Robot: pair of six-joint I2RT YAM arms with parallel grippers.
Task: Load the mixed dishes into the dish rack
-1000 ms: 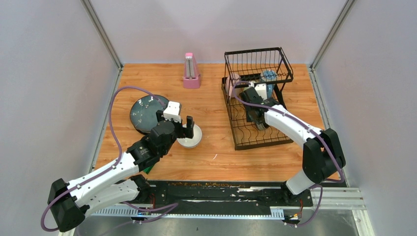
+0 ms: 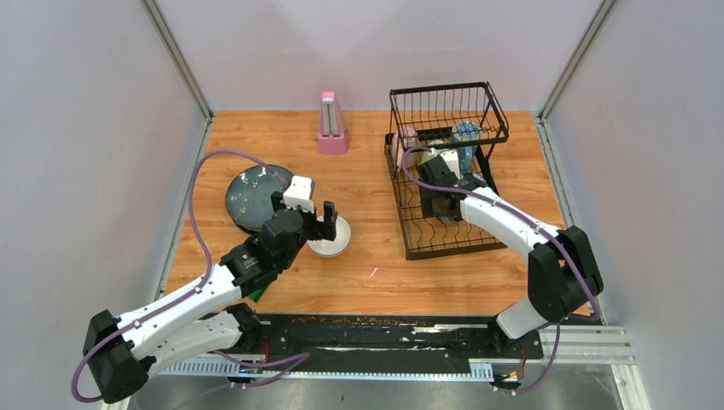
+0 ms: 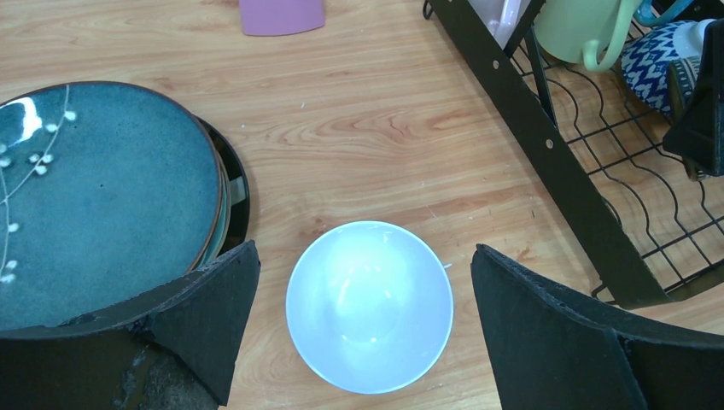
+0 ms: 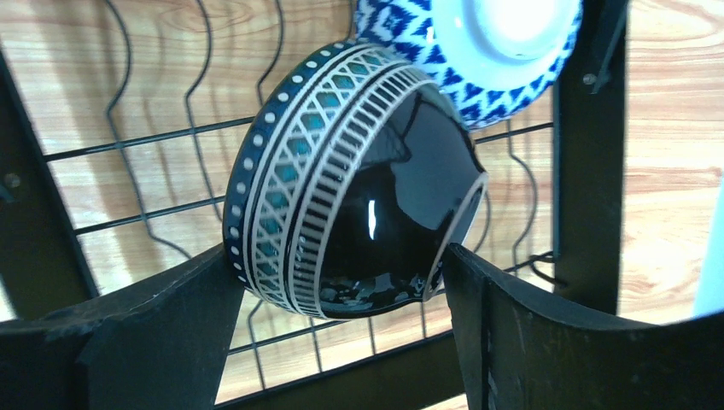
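Note:
The black dish rack (image 2: 408,239) holds cups and bowls. In the right wrist view, a dark patterned bowl (image 4: 359,188) rests tilted in its lower tier, beside a blue-and-white bowl (image 4: 478,85). My right gripper is around the dark bowl's near end, part open; whether it grips cannot be told. My left gripper stands open above a white bowl (image 3: 369,303) on the table. A stack of teal plates (image 3: 94,196) lies left of that bowl.
A pink object (image 2: 332,128) stands at the back of the table. Bare wood lies between the plates and the rack and along the front right.
The right arm has shifted slightly toward the front left within the rack. The left arm has not moved.

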